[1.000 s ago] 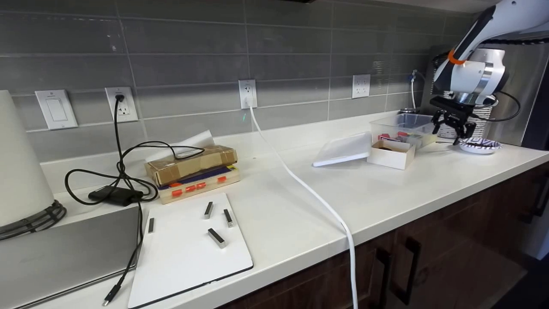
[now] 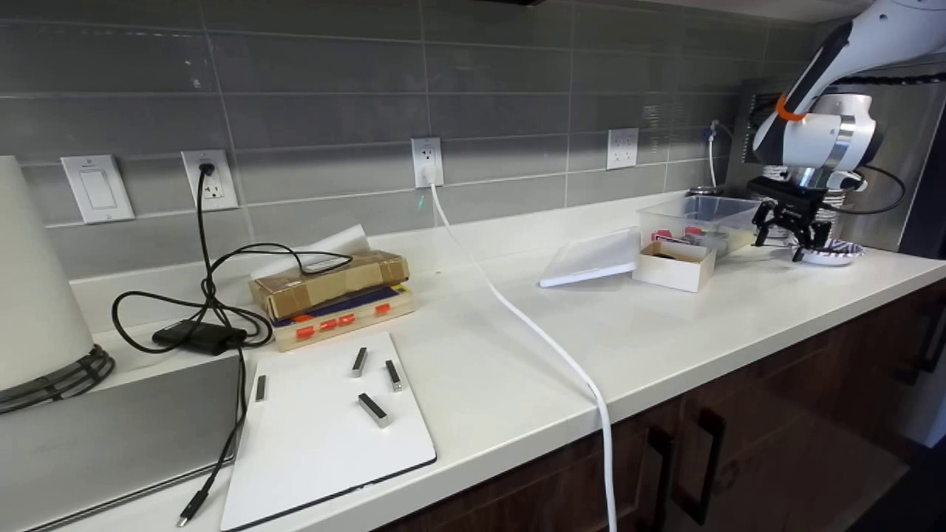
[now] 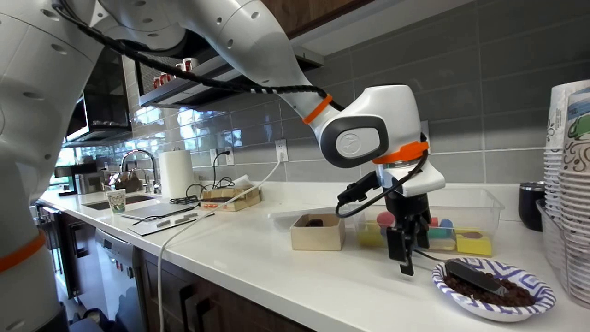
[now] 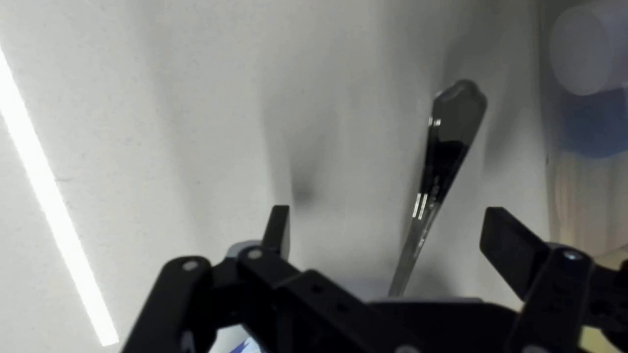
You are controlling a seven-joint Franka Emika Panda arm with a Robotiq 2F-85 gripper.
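Over the right end of the counter, my gripper (image 3: 412, 263) is open. In the wrist view a shiny metal utensil handle (image 4: 450, 138) slants between the spread fingers, nearer the right one and touching neither as far as I can tell. Its lower end is hidden behind the gripper body. A patterned bowl (image 3: 470, 306) holds small dark brown pieces (image 3: 517, 293). A wide dark utensil part (image 3: 473, 275) rests on those pieces, and its thin handle leads left past the gripper toward the clear bin.
The clear bin (image 3: 486, 207) with coloured items stands close behind the gripper. A small open box (image 3: 315, 238) sits to its left, and stacked cups (image 3: 564, 221) rise right of the bowl. Counter space in front of the box is free. A white cable (image 2: 541, 337) crosses the counter.
The arm has come lower and slightly to the right, toward the patterned bowl. The bowl, box and bin stay where they were.
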